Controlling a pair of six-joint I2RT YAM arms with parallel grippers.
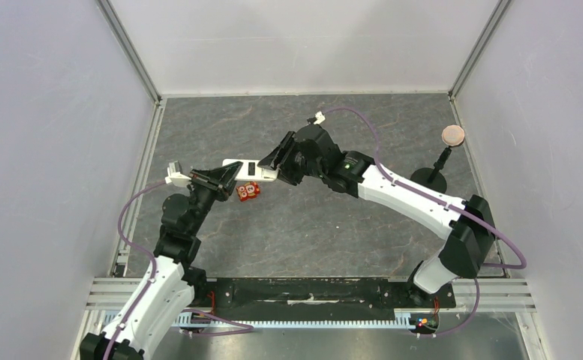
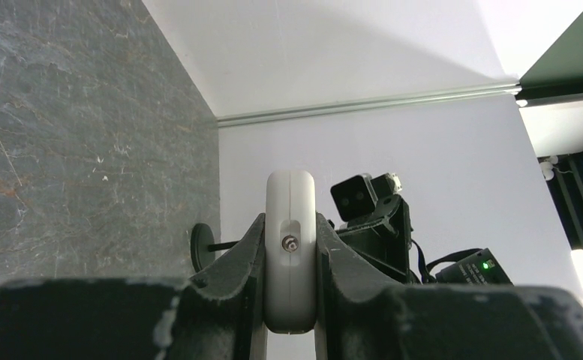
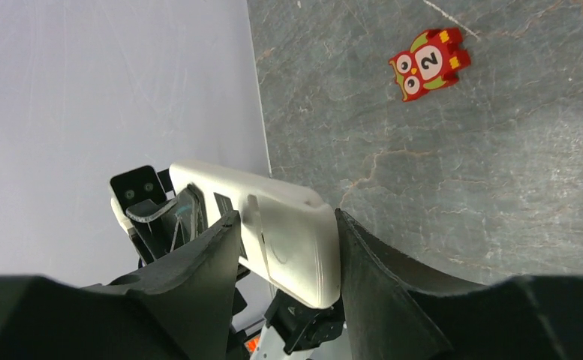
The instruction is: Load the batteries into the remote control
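The white remote control (image 1: 243,169) is held in the air between both grippers, its dark slot upward in the top view. My left gripper is shut on the remote, which shows end-on with a small screw in the left wrist view. My right gripper is at the other end, its fingers either side of the remote's white body (image 3: 296,247); how tightly they close on it, and whether a battery is between them, I cannot tell.
A red owl block (image 3: 429,64) marked 2 lies on the grey floor below the remote. A black stand (image 1: 428,178) with a pink round top is at the right. Walls bound the area; the floor's middle is clear.
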